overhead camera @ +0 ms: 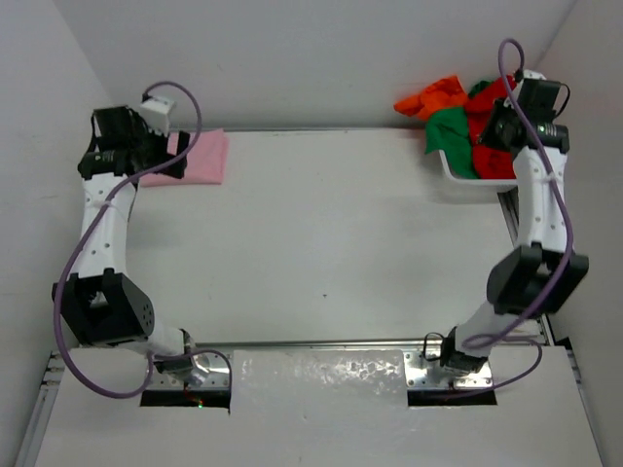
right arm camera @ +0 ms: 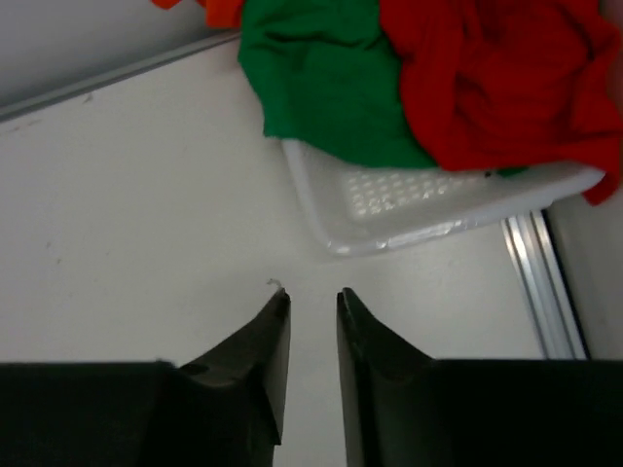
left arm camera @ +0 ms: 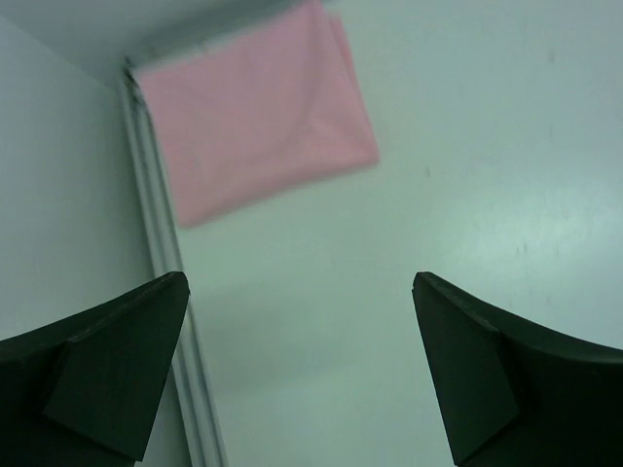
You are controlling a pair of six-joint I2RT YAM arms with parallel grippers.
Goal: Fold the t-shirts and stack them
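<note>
A folded pink shirt (overhead camera: 204, 159) lies flat at the table's far left corner; its whole shape shows in the left wrist view (left arm camera: 258, 122). Above its near left part, my left gripper stands wide open and empty. At the far right, a white basket (overhead camera: 474, 192) holds a green shirt (overhead camera: 447, 136) and a red shirt (overhead camera: 494, 156), both crumpled, with an orange shirt (overhead camera: 431, 97) draped by its back left corner. My right gripper is above the basket area, its fingers slightly apart. Nothing shows between them.
The middle of the table (overhead camera: 302, 224) is bare. Walls (overhead camera: 321, 63) close off the back and both sides. Metal rails run along the table edges, with one (right arm camera: 540, 282) beside the basket at the right.
</note>
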